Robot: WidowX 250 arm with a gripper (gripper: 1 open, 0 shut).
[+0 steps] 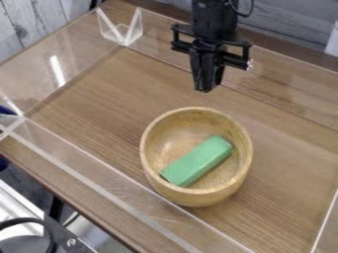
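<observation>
A green oblong block [197,162] lies slanted inside a round, light wooden bowl [156,159] in the lower middle of the table. My dark gripper [205,82] is raised up toward the back, above and behind the bowl, apart from it. It is shut, with nothing visible between its fingers.
A clear, angular plastic piece [122,27] stands at the back left. The wooden table [79,109] is bare to the left and right of the bowl. Cables show at the lower left corner.
</observation>
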